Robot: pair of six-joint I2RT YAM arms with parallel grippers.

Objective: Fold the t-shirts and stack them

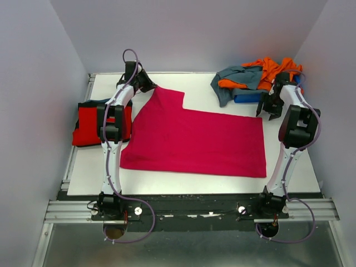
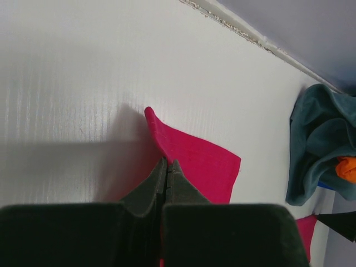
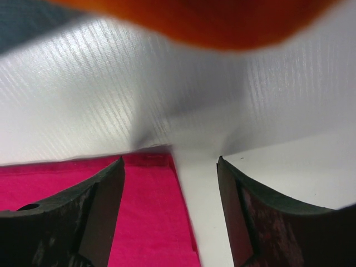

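A magenta T-shirt (image 1: 194, 142) lies spread across the white table. At its upper-left corner my left gripper (image 1: 152, 85) is shut, with the shirt's edge (image 2: 160, 134) pinched at its fingertips and drawn up into a narrow ridge. My right gripper is part open just over the shirt's upper-right corner (image 3: 149, 160), its fingers on either side of it with nothing held.
A pile of orange (image 1: 272, 68) and grey-blue (image 1: 228, 83) garments on a blue item sits at the back right. Folded red and dark shirts (image 1: 89, 125) lie at the left under the left arm. White table shows above the magenta shirt.
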